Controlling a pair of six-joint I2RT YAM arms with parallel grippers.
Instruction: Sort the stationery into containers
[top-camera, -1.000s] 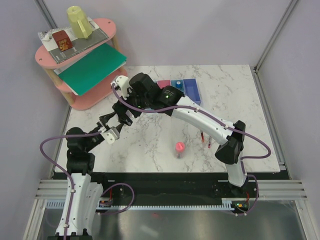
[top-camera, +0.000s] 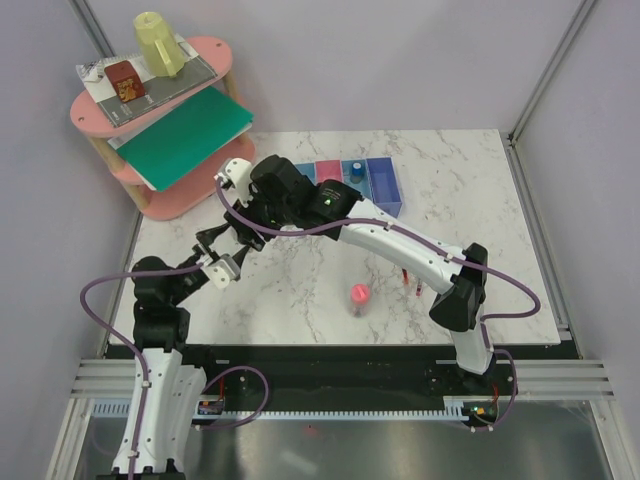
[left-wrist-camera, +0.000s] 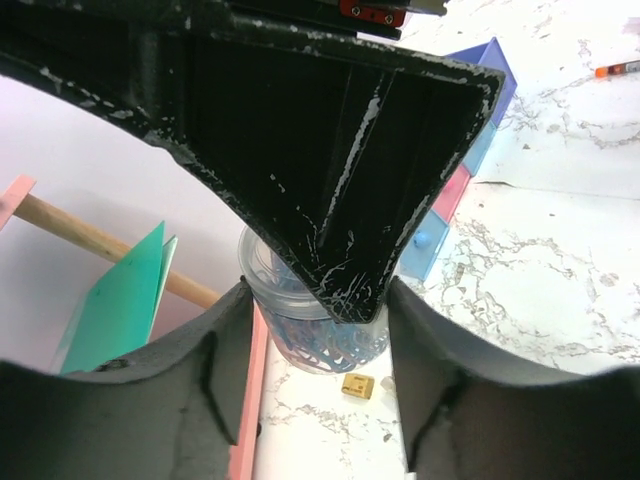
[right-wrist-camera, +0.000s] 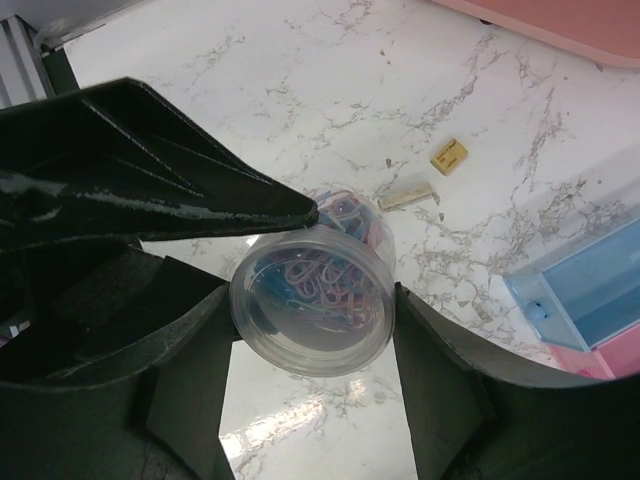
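Note:
A clear jar of colored paper clips (right-wrist-camera: 325, 275) hangs over the left part of the table. My right gripper is shut on it, one finger on either side of its round end. From the other side my left gripper reaches around the same jar; its fingers stand apart, close against the jar's sides, and whether they press on it cannot be told. In the top view the two grippers meet and mostly hide the jar. Behind the right arm, the sorting box shows a pink compartment (top-camera: 328, 171) and a dark blue compartment (top-camera: 385, 185).
A pink shelf (top-camera: 208, 190) with a green folder (top-camera: 185, 140) stands at the back left, close to the grippers. A small yellowish block (right-wrist-camera: 449, 156) and a pale stick (right-wrist-camera: 407, 197) lie below. A pink-topped item (top-camera: 360, 293) stands near the front. The table's right side is mostly clear.
Over the last second my right gripper has shifted slightly left and toward the front, closer to my left gripper. The left arm has barely moved.

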